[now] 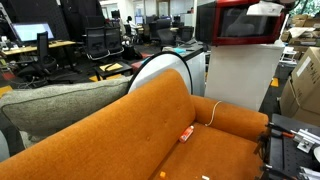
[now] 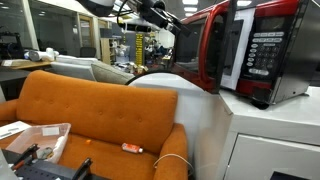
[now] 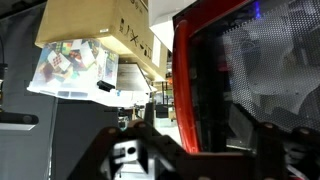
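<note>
In exterior view 2 the red microwave [image 2: 262, 48] stands on a white cabinet, its red-framed door [image 2: 212, 45] swung open toward the arm. My gripper [image 2: 178, 26] hangs by the door's outer side, high above the sofa. From the wrist, the red door edge [image 3: 186, 90] runs down toward the gap between my dark, blurred fingers [image 3: 262, 150], which stand apart. The mesh door window [image 3: 275, 70] fills the right side there. Whether a finger touches the door cannot be seen. Exterior view 1 has the microwave [image 1: 238, 24] at the top right, with the gripper partly cut off by the frame.
Below lies an orange sofa [image 2: 95, 105] with a small red-and-white item [image 2: 131, 148] on its seat. A clear bin [image 2: 40, 142] sits at the lower left. The white cabinet [image 2: 262, 135] bounds the right side; cardboard boxes [image 3: 115, 28] show in the wrist view.
</note>
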